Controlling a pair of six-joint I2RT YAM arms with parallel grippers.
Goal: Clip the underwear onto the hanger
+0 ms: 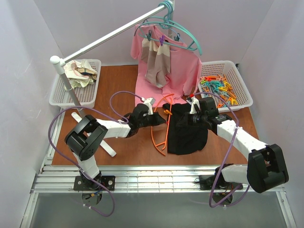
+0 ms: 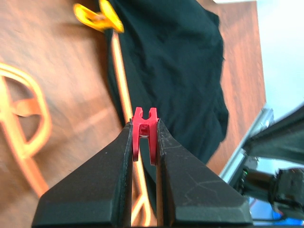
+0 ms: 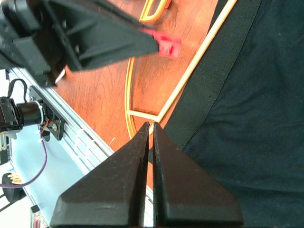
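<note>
Black underwear (image 1: 187, 137) lies on the table with the orange hanger (image 1: 154, 139) along its left edge; the hanger's straight bar (image 3: 199, 59) runs over the waistband. An orange-yellow clip (image 2: 97, 16) sits on the bar's upper part in the left wrist view. My left gripper is shut on a red clothespin (image 2: 151, 130), held above the bar and cloth edge. My right gripper, over the underwear to the right, is shut with nothing visible between its fingers.
A basket of clips (image 1: 204, 71) stands back right, a basket of cloths (image 1: 54, 99) back left. A rack (image 1: 114, 34) holds teal hangers with a pink garment (image 1: 185, 71) trailing onto the table behind the orange hanger. A white foot bar (image 1: 107, 148) lies left.
</note>
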